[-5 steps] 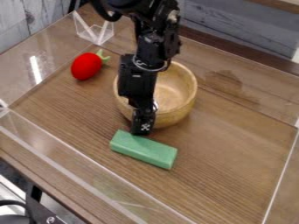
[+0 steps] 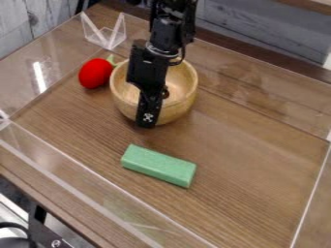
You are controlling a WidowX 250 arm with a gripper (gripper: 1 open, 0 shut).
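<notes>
My black gripper reaches down from the top into a tan round bowl, its fingertips at the bowl's front part; whether it grips the rim is hard to tell. A red tomato-like object with a green stem sits against the bowl's left side. A green block lies on the wooden table in front of the bowl.
A clear angular object stands at the back left. The table is free on the right and at the front left. A pale wall runs along the back left edge.
The gripper and bowl have moved back and left, away from the green block and closer to the red object.
</notes>
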